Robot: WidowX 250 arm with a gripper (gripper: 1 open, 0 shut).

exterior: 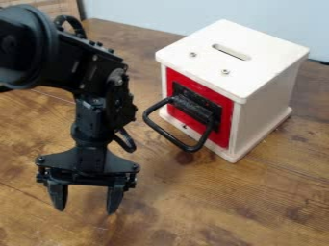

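Note:
A white wooden box (264,96) with a slot and two screws on top stands at the right. Its red front panel (221,136) carries a black latch plate and a black loop handle (174,135) sticking out toward the left. My black gripper (87,197) hangs open over the wooden table at lower left, fingers pointing down, empty, to the left of and in front of the box, apart from the handle.
The wooden table (218,207) is clear in front of the box and around my gripper. A light wall runs along the back edge of the table.

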